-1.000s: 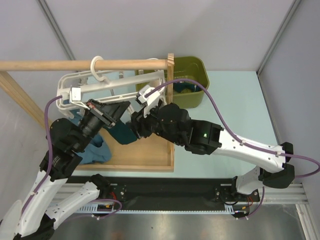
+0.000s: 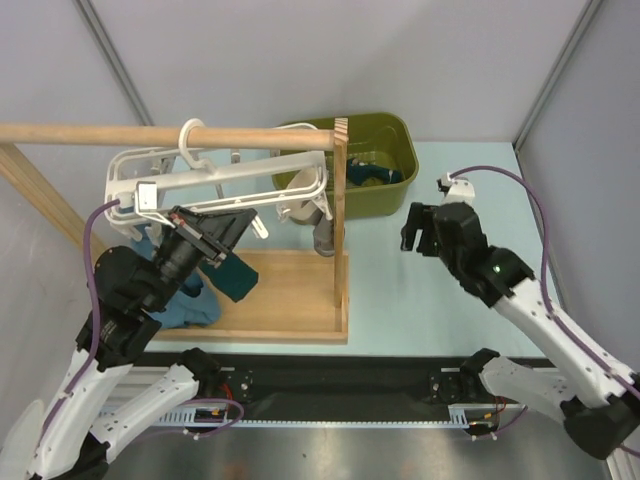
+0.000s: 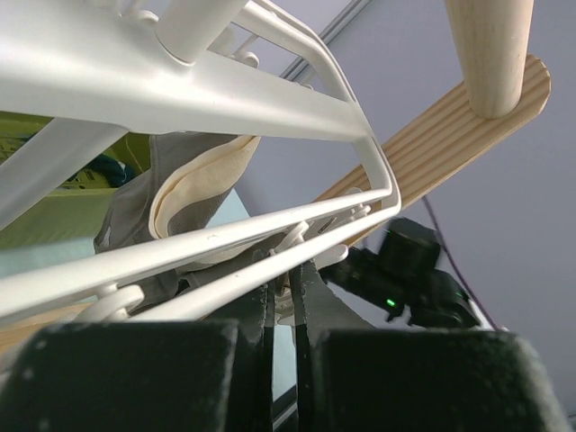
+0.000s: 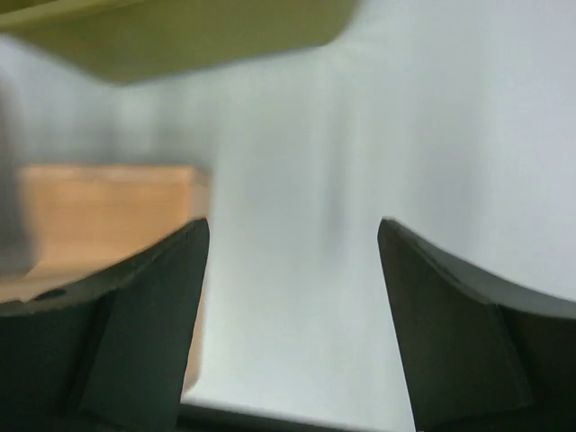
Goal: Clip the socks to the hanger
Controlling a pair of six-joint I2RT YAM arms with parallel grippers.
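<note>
The white hanger (image 2: 240, 178) hangs by its hook from the wooden rod. At its front rail my left gripper is shut on what looks like a small clip. Below that gripper hangs a dark teal sock (image 2: 232, 277); its upper end is hidden, so how it is held cannot be seen. A grey sock with cream parts (image 2: 323, 236) hangs at the hanger's right end, also in the left wrist view as grey cloth (image 3: 135, 202). Well right of the frame, my right gripper stands open and empty over the table.
An olive bin (image 2: 400, 150) with dark cloth (image 2: 372, 174) inside stands behind the wooden frame's right post (image 2: 340, 230). Blue cloth (image 2: 190, 308) hangs or lies at the frame's left. Bare table (image 2: 480, 200) stretches to the right.
From beside the teal sock under the hanger, my right arm has swung away to the right, clear of the frame. The left gripper and hanger have shifted only slightly.
</note>
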